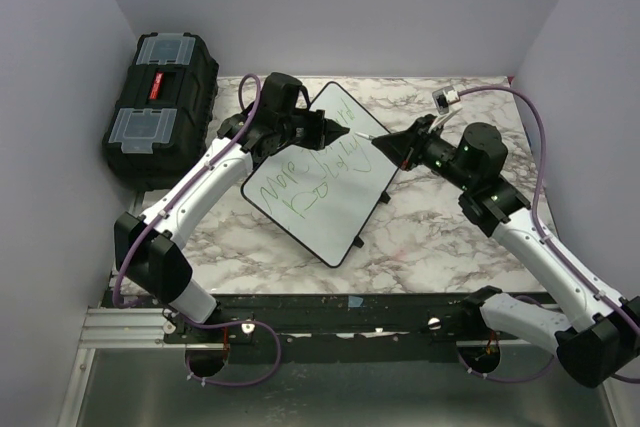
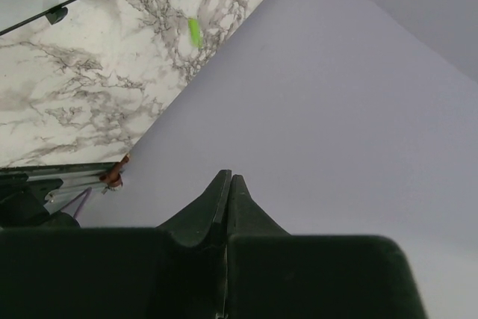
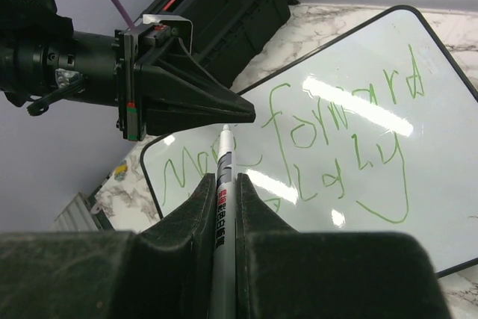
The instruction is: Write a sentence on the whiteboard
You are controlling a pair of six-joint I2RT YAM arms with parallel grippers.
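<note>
The whiteboard [image 1: 330,207] carries green handwriting, with "forward" along its upper part in the right wrist view. My right gripper [image 1: 400,144] is shut on a white marker [image 3: 225,207], whose pale tip [image 3: 225,131] points toward my left gripper [image 1: 338,131]. In the right wrist view the left gripper's fingertips hover just over that tip. In the left wrist view the fingers [image 2: 203,218] are shut together; no cap is visible between them from here. A small green piece [image 2: 194,31], likely the cap, shows against the marble counter in that view.
A black toolbox [image 1: 160,107] stands at the back left. The marble counter [image 1: 450,257] is clear at the right and front. Grey walls enclose both sides and the back.
</note>
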